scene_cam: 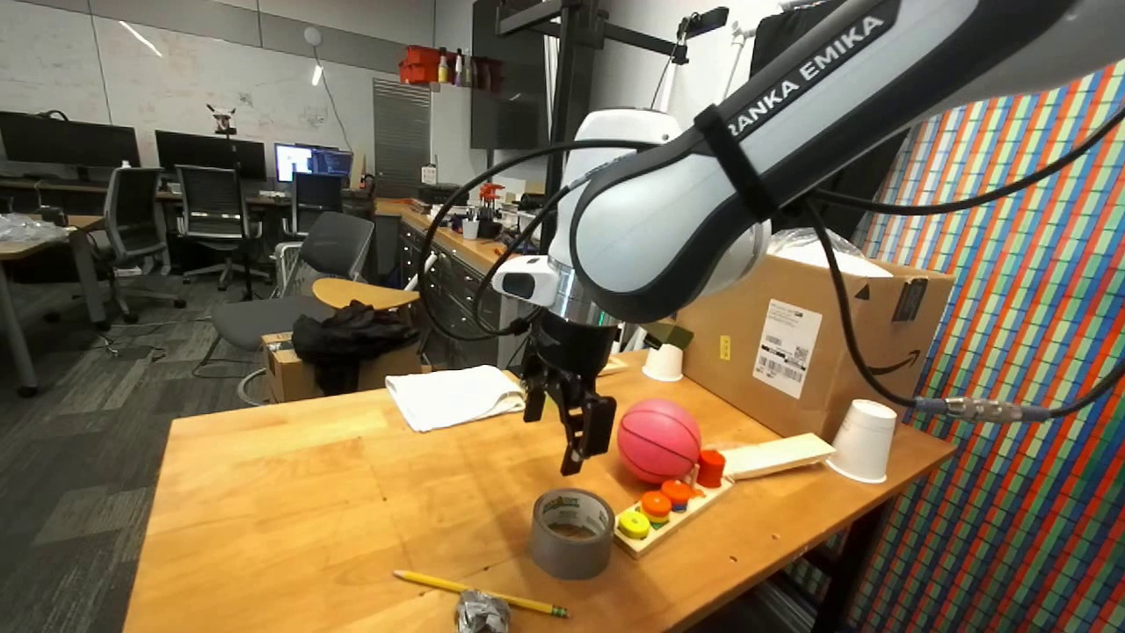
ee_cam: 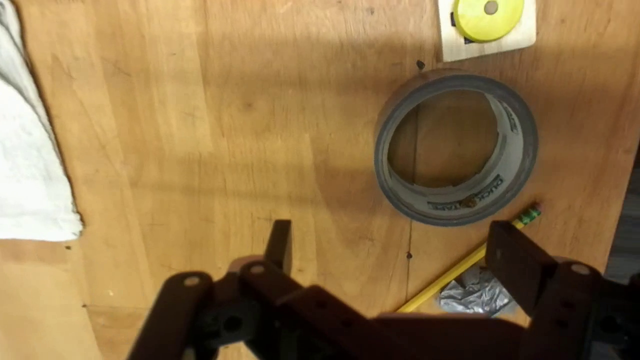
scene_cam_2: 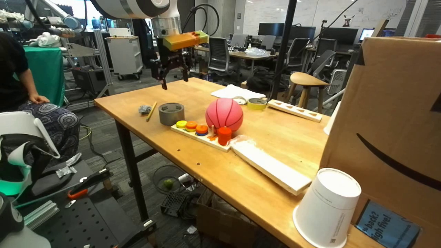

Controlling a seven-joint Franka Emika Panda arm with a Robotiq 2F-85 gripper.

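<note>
My gripper (scene_cam: 569, 427) hangs above the wooden table, open, with only air between its fingers. In the wrist view its two fingers (ee_cam: 279, 249) stand wide apart. A grey roll of duct tape (ee_cam: 520, 174) lies flat on the table, ahead and to the right of the fingers there. Beside the tape is a yellow pencil (ee_cam: 447, 277), with a crumpled silver ball (ee_cam: 477, 294) partly behind the right finger. A pink basketball (scene_cam_2: 224, 114) rests against a wooden peg board (scene_cam_2: 198, 140) that carries yellow, orange and red pieces.
A white cloth (scene_cam: 453, 396) lies at the table's far side. White cups (scene_cam: 865, 441), a pale plank (scene_cam_2: 270, 165) and a large cardboard box (scene_cam: 812, 338) crowd one end. A yellow tape roll (scene_cam_2: 256, 103) sits near the cloth. The table's left half in exterior view 1 is mostly clear.
</note>
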